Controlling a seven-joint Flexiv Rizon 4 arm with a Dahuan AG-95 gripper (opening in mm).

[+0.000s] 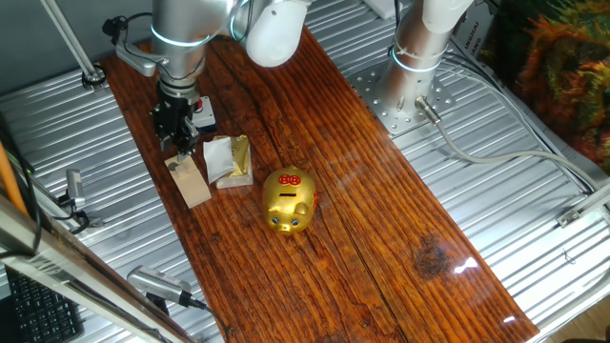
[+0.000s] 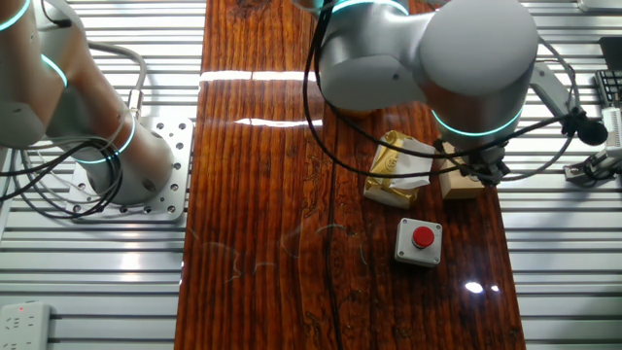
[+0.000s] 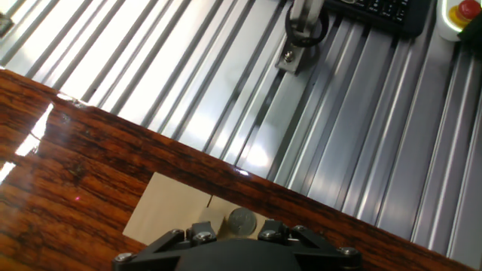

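Observation:
In the wrist view, a round grey coin (image 3: 242, 221) rests on a pale wooden block (image 3: 167, 209) near the table's edge. My gripper stands open at the bottom of that view, its two fingers apart with the coin in line with the gap; contact is not visible. Exterior view 1 places the gripper (image 1: 181, 143) over the upper end of the wooden block (image 1: 191, 184). A golden piggy bank (image 1: 289, 202) with a slot on its back sits to the right on the table.
Beside the block lies a white-and-gold packet (image 1: 229, 160). A box with a red button (image 2: 420, 240) stands close by. Dark cables cross in front of the arm in exterior view 2. The table's right part (image 1: 381, 238) is otherwise clear.

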